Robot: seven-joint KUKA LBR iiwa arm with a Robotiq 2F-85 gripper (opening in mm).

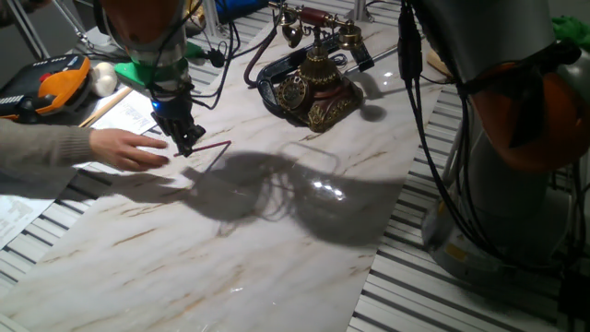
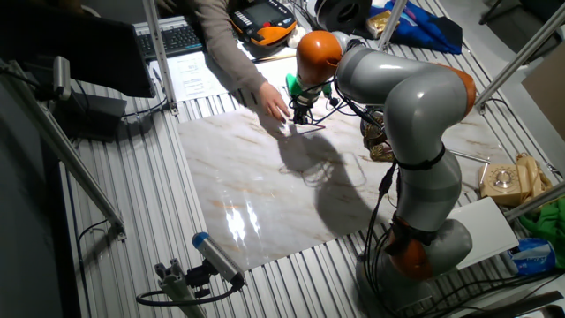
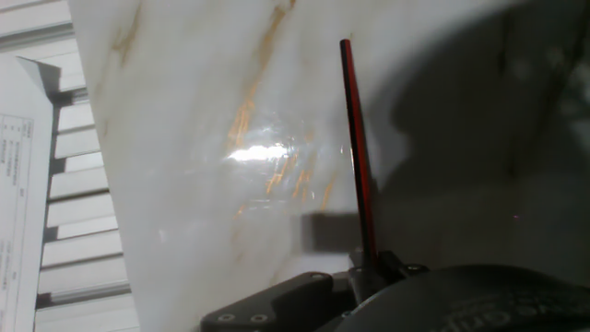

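Note:
A thin red-and-black pencil (image 3: 358,148) points up through the wrist view, its lower end at my gripper. My gripper looks shut on that end, though the gripper body hides part of the grip. In exterior view 1 the gripper (image 1: 191,148) hangs above the marble board, and the pencil (image 1: 214,146) juts out to the right. A person's hand (image 1: 127,149) reaches in from the left, its fingertips close beside the gripper; whether they touch the pencil's near end cannot be told.
An ornate old-style telephone (image 1: 318,92) stands towards the back of the marble board (image 1: 184,267). Papers (image 1: 129,112) and an orange-black device (image 1: 46,88) lie at the left. A beige telephone (image 2: 505,181) is off to the right. The board's front half is clear.

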